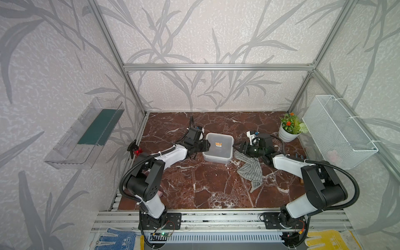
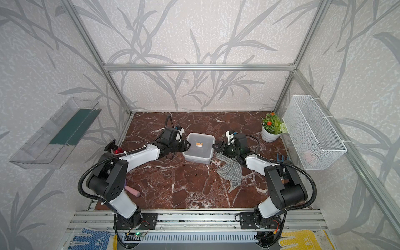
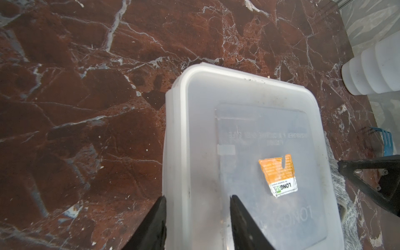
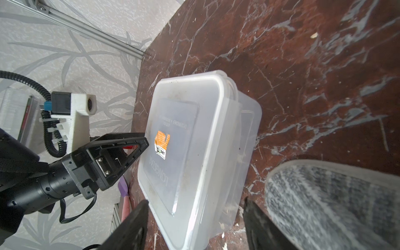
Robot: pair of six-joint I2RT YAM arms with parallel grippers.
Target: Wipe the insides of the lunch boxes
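Note:
A translucent lunch box (image 1: 220, 148) with a lidded top and orange label sits mid-table, seen close in both wrist views. My left gripper is shut on the lunch box at its left side, fingertips (image 3: 158, 212) at the rim. My right gripper stands open at the box's right side, above a grey striped cloth (image 1: 250, 170) that lies crumpled beside and partly under that arm.
A potted plant (image 1: 288, 133) stands at the back right. Mesh baskets (image 1: 337, 129) and a wire shelf (image 1: 70, 154) hang on the side walls. The table behind the box and in front of it is mostly clear.

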